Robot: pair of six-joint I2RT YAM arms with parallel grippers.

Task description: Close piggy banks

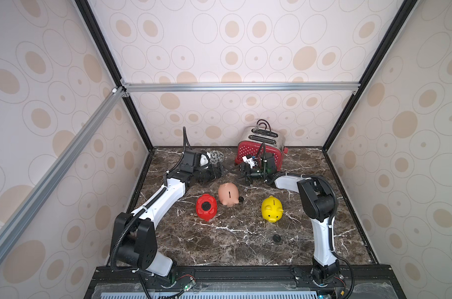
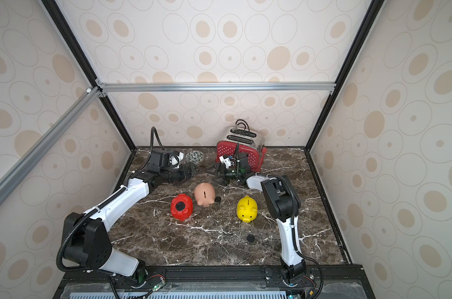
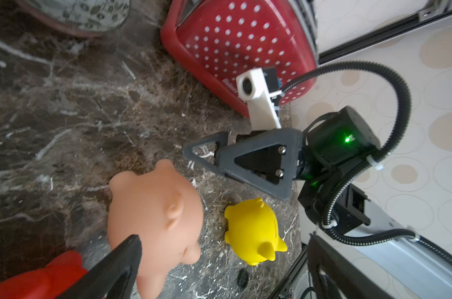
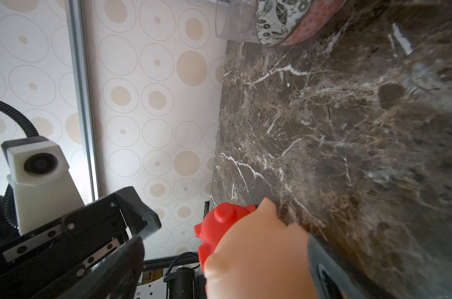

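Observation:
Three piggy banks are on the dark marble table. The red one [image 1: 206, 207] lies belly up with a black stopper [image 1: 206, 205] in its underside. Beside it, slot up, rests the pink piggy bank [image 1: 228, 193], and a black stopper [image 1: 241, 199] lies by its right side. Further right stands the yellow piggy bank [image 1: 271, 208], slot up; a loose black stopper [image 1: 276, 238] lies in front of it. My left gripper is open and empty, behind and left of the pink bank. Open too, my right gripper hovers behind the pink bank's right side, holding nothing.
A red toaster [image 1: 258, 149] stands at the back, close behind my right gripper. A patterned bowl [image 3: 91, 15] sits at the back, near my left gripper. The table's front area [image 1: 226, 249] is mostly clear.

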